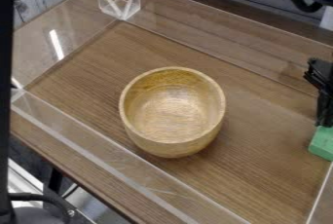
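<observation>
At the right edge of the view, my gripper [320,111] points down onto a green object [321,144], which is cut off by the frame. The fingertips are at or just above its top; whether anything is between them is hard to tell. A round light wooden bowl [172,113] sits near the middle of the wooden tray floor [104,62], well to the left of the gripper.
Clear plastic walls run along the tray's sides, with a clear corner piece [119,4] at the upper left. Dark robot parts show at the top right and bottom left. The floor around the bowl is free.
</observation>
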